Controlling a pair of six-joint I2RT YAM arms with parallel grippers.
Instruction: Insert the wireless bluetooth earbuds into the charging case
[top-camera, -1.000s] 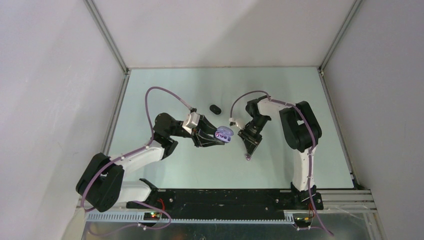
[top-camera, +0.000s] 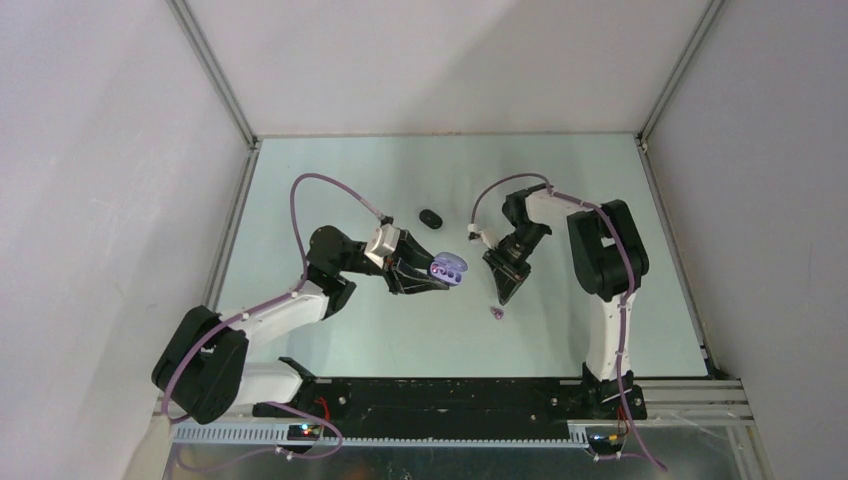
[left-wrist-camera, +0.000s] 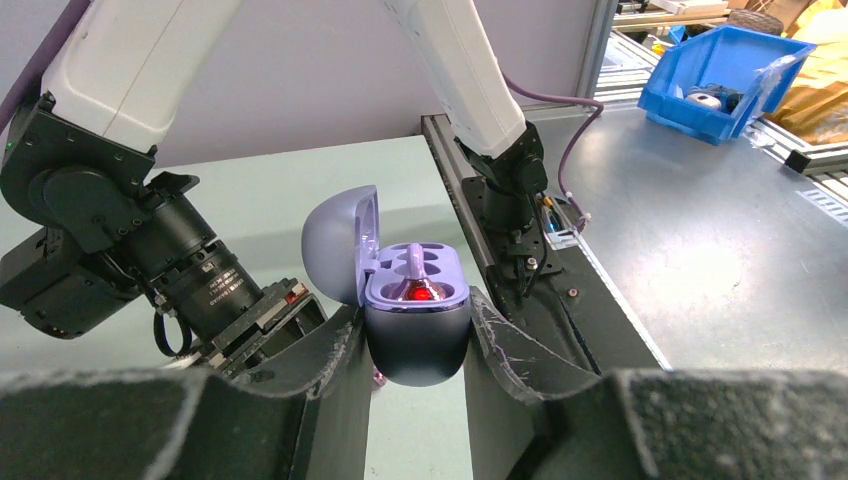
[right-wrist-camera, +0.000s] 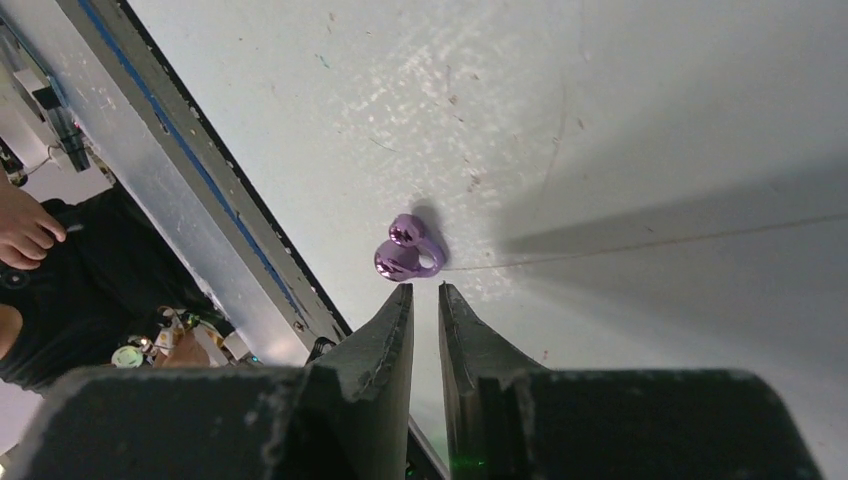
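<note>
The purple charging case (left-wrist-camera: 417, 335) is held upright with its lid (left-wrist-camera: 337, 240) raised, and my left gripper (top-camera: 443, 277) is shut on its sides. Inside it stands one purple earbud (left-wrist-camera: 416, 262), a red light glowing beside it; whether it is fully seated I cannot tell. Another purple earbud (right-wrist-camera: 409, 250) lies on the table, just beyond the fingertips of my right gripper. A narrow gap with nothing in it separates those fingers. From the top, the right gripper (top-camera: 503, 301) appears just behind the loose earbud (top-camera: 497, 313).
A small black oval object (top-camera: 430, 218) rests toward the back of the table (top-camera: 400, 345). The front half of the tabletop is mostly bare. A blue bin (left-wrist-camera: 715, 85) sits far off, outside the workspace.
My right gripper has drawn back from the loose earbud, shifting slightly right and away from the front edge. The earbud stays on the table. My left arm and the case have not moved.
</note>
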